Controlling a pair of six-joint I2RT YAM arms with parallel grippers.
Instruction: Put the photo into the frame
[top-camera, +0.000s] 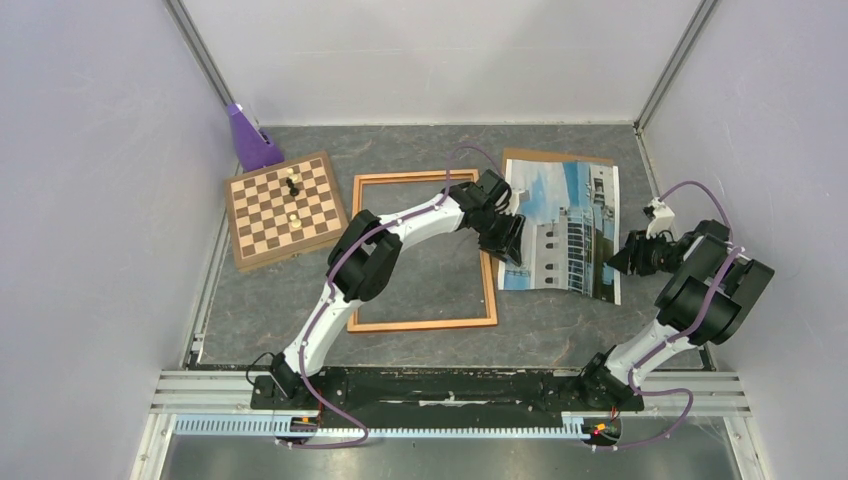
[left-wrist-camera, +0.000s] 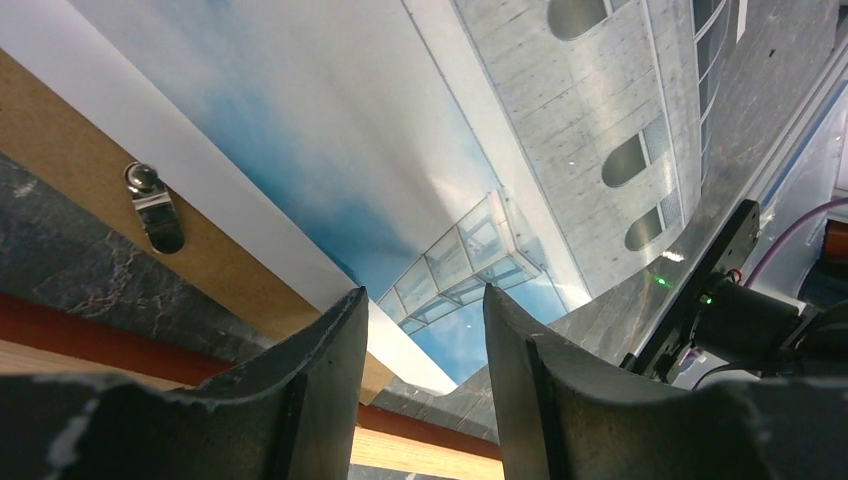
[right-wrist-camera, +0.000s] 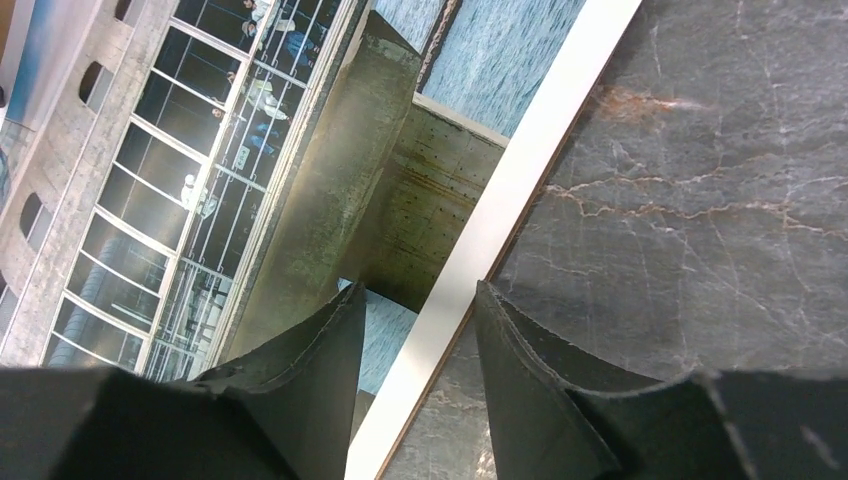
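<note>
The photo (top-camera: 555, 225) of a building lies, somewhat buckled, over the brown backing board (top-camera: 560, 155), which has a metal clip (left-wrist-camera: 155, 208). The empty wooden frame (top-camera: 425, 323) lies left of it. My left gripper (top-camera: 510, 250) is at the photo's lower left; in its wrist view the fingertips (left-wrist-camera: 348, 310) touch or nearly touch the white margin, part open. My right gripper (top-camera: 618, 260) is at the photo's right edge; in its wrist view its part-open fingertips (right-wrist-camera: 488, 305) sit either side of the white border. Whether either pinches the paper is unclear.
A chessboard (top-camera: 255, 215) with a few pieces and a purple object (top-camera: 250, 140) stand at the left. The grey floor (top-camera: 540, 330) is clear in front of the photo. Walls bound the right side, close to my right arm.
</note>
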